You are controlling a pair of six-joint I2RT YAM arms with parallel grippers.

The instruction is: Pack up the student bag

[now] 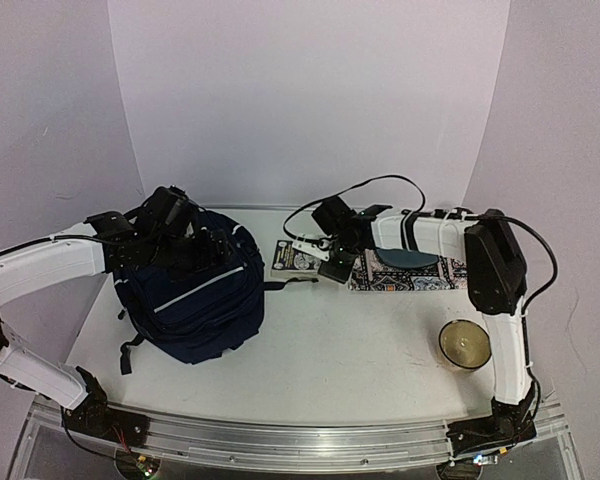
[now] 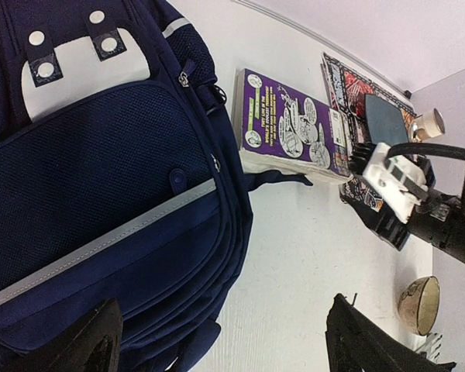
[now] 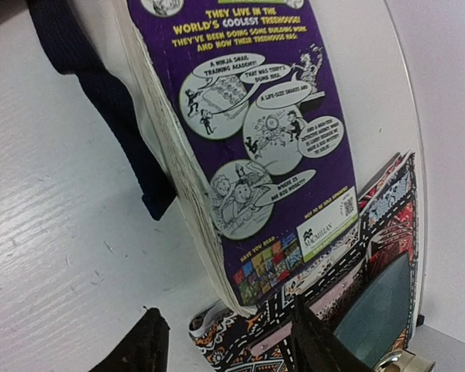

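The navy student bag (image 1: 205, 310) lies on the left of the table, and my left gripper (image 1: 218, 250) is above it. In the left wrist view the left fingers (image 2: 93, 341) stand wide apart, with nothing between them. A purple-covered thick book (image 2: 287, 120) lies flat to the right of the bag, a dark strap (image 3: 112, 116) alongside it. My right gripper (image 1: 322, 258) is over the book's right end. In the right wrist view its fingers (image 3: 143, 345) are apart and empty, close to the book's lower corner.
To the book's right lies a patterned item (image 1: 380, 283) with a blue-grey oval thing (image 1: 407, 258) on it. A small cup-like item (image 2: 428, 124) stands behind. An amber bowl (image 1: 465, 345) sits at the front right. The table's front middle is clear.
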